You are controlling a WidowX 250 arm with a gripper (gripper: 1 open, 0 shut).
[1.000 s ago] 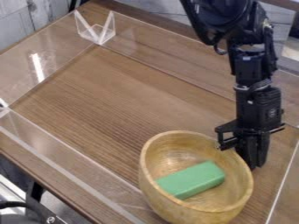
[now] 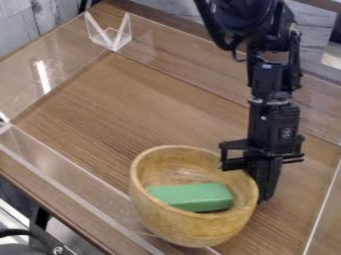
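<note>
A wooden bowl [image 2: 166,220] sits at the near edge of the table, holding a green block [image 2: 189,197] that lies on its floor. My black gripper [image 2: 256,167] is low at the bowl's right rear rim, its fingers beside or against the rim. Whether anything is between the fingertips is hard to see.
The wooden table [image 2: 118,110] is largely clear to the left and behind. A clear plastic corner piece stands at the far left back. Table edges run along the left and front.
The bowl has moved left and somewhat up in the view, with the green block in it. My gripper has also shifted left, staying at the bowl's rim.
</note>
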